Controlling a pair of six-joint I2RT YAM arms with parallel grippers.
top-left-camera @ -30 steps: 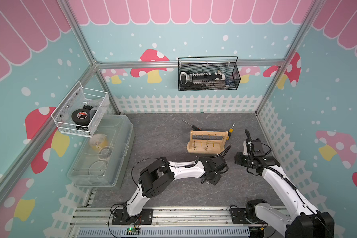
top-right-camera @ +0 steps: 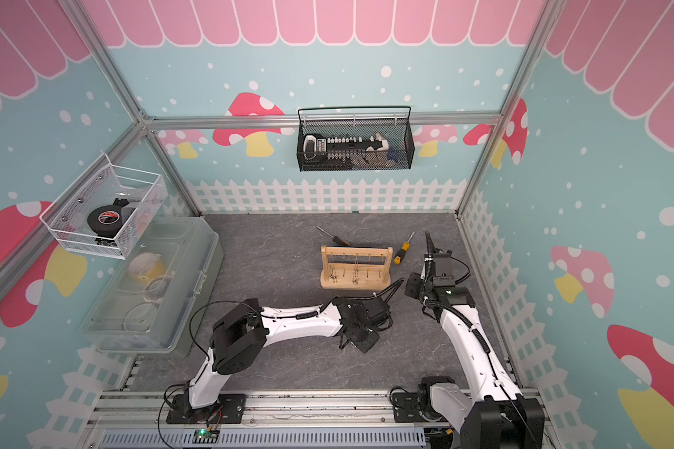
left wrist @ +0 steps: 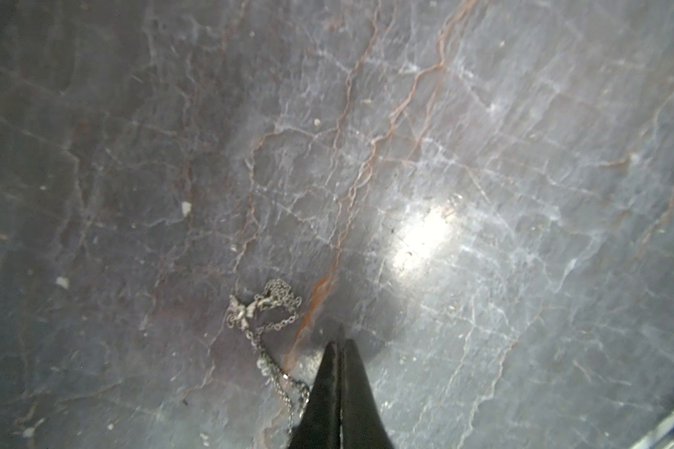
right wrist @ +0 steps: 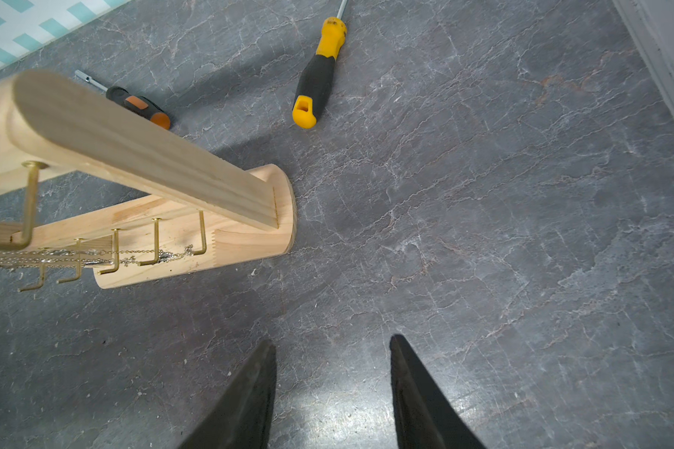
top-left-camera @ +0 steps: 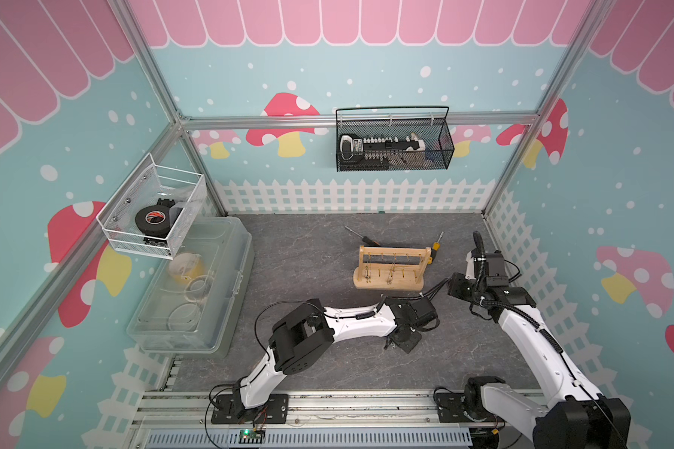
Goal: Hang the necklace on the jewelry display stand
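A silver chain necklace [left wrist: 277,314] lies bunched on the grey tabletop in the left wrist view, just left of my left gripper, whose fingertips are shut together with nothing visible between them. The wooden jewelry stand [top-left-camera: 388,278] stands at the back middle, with brass hooks [right wrist: 155,239] and chains across them seen in the right wrist view. My right gripper stands open and empty over bare tabletop, to the front right of the stand.
Two screwdrivers [right wrist: 316,82] [right wrist: 138,106] lie behind the stand. A clear plastic box [top-left-camera: 187,329] is at the left, under a white wire basket [top-left-camera: 142,239]. A black basket [top-left-camera: 393,164] hangs on the back wall. The left arm stretches across the front middle.
Over the last second my right gripper moved back and rightward along the table's right side. My left gripper shifted slightly toward the front right.
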